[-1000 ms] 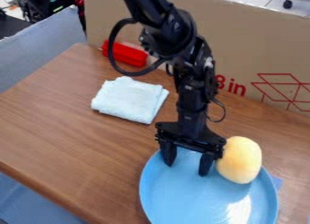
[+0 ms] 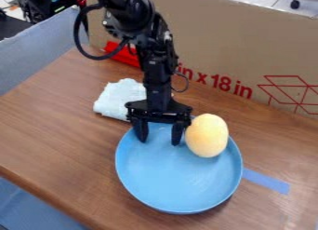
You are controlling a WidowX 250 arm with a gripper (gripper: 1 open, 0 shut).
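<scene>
The black gripper [image 2: 159, 133] reaches down over the back of a blue plate [image 2: 174, 182], its two fingers apart and low at the plate's surface, with nothing visible between them. A pale yellow, rounded object [image 2: 206, 135] rests on the right back part of the plate, just beside the right finger; whether they touch is unclear. A folded white cloth [image 2: 114, 96] lies on the wooden table behind and left of the plate.
A cardboard box [image 2: 248, 57] stands along the back, with a red object [image 2: 122, 53] in front of it, partly behind the arm. Blue tape [image 2: 266, 182] is on the table at right. The wooden table's [image 2: 56, 136] left part is clear.
The gripper, the plate and the yellow object have moved together toward the left and back, bringing the plate closer to the white cloth.
</scene>
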